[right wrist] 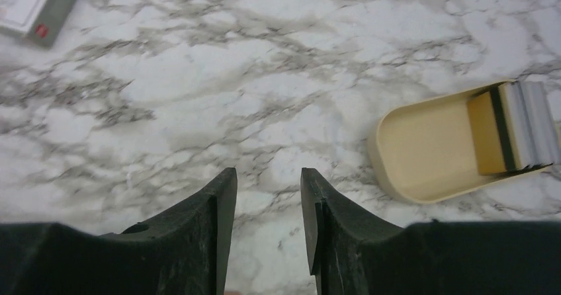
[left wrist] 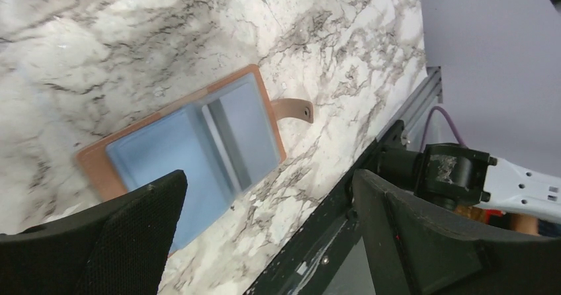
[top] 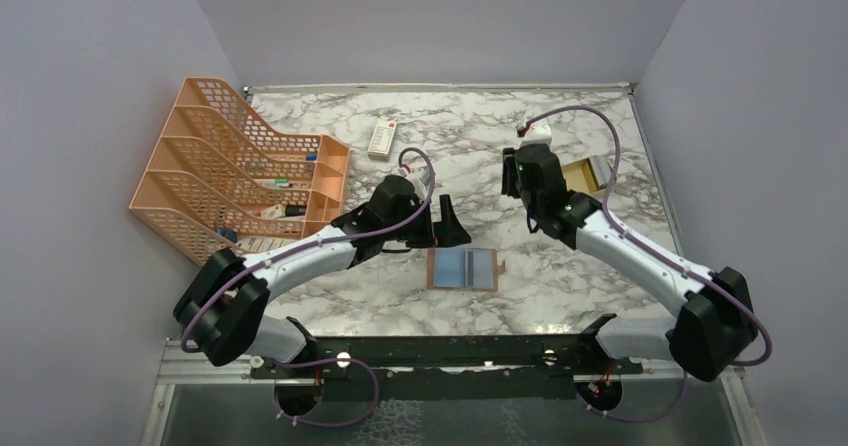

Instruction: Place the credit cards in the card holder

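Observation:
A brown card holder (top: 462,288) with bluish clear sleeves lies opened on the table, front centre. Its sleeves (left wrist: 175,163) and side strap (left wrist: 293,109) show in the left wrist view; no card can be made out in them. My left gripper stands open over the holder, gap empty. To the right, my right gripper hovers over bare marble, fingers apart and nothing between them. A pale yellow box (right wrist: 423,143) stands at the right, with grey and yellow cards (right wrist: 526,123) upright at its far end.
An orange organizer (top: 225,166) with small items fills the left side. A small white-and-grey box (top: 382,139) lies at the back. The marble table (top: 470,136) between is clear.

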